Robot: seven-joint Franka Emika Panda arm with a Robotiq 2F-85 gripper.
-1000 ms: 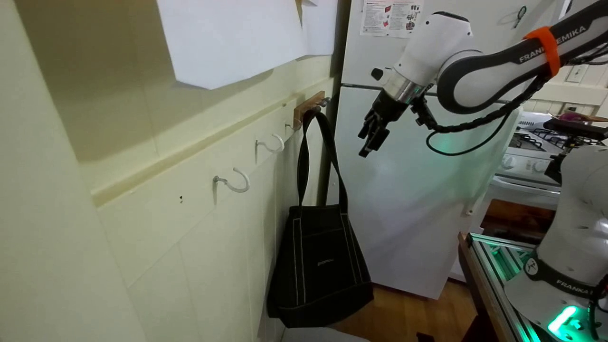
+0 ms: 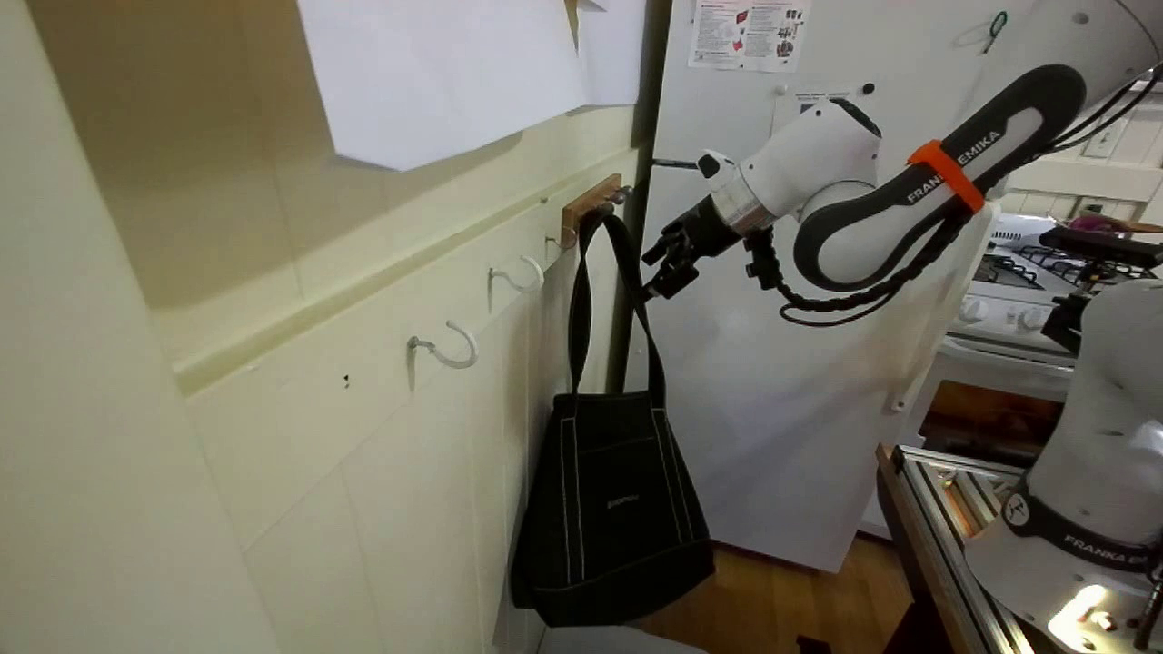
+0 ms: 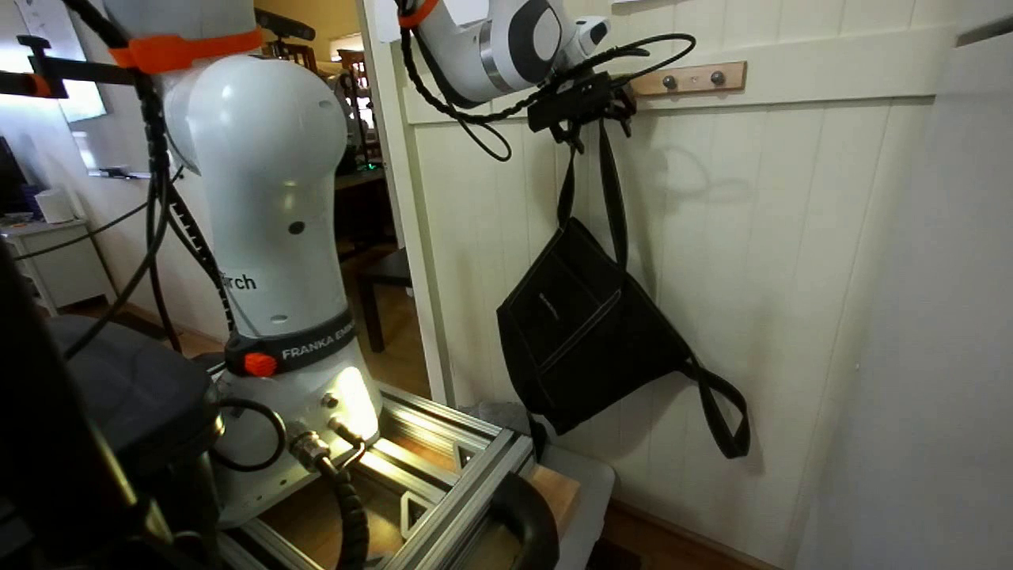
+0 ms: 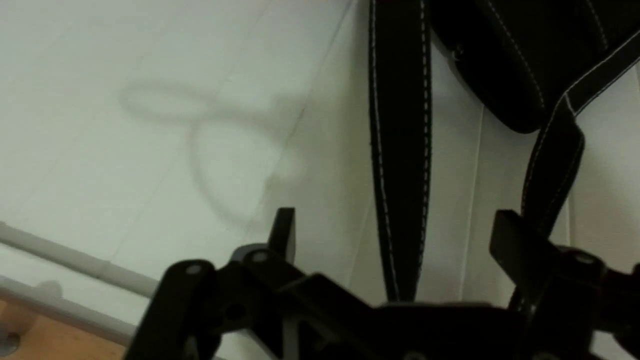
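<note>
A black bag with pale stitching point(image 2: 616, 496) hangs against the wall, one strap loop point(image 2: 581, 311) going up to the wooden hook board point(image 2: 589, 209). My gripper point(image 2: 651, 274) is beside the upper part of that strap. In the wrist view the fingers point(image 4: 283, 234) are wide apart; between them in the picture runs a strap point(image 4: 400, 150), and whether they touch it cannot be told. Seen from the other side, the gripper point(image 3: 598, 142) covers the top of the strap, while the bag point(image 3: 593, 328) hangs tilted below and a second strap point(image 3: 726, 418) dangles loose.
Two white hooks point(image 2: 449, 349) stick out of the wall left of the bag. A white fridge point(image 2: 763, 414) stands close behind the gripper. Paper sheets point(image 2: 458, 76) hang above. The robot's base is on a metal-framed table point(image 3: 475, 475).
My gripper has moved left toward the wall, up to the strap's upper part, and has turned. The bag appears unmoved. The light on the robot's base has gone from green to whitish.
</note>
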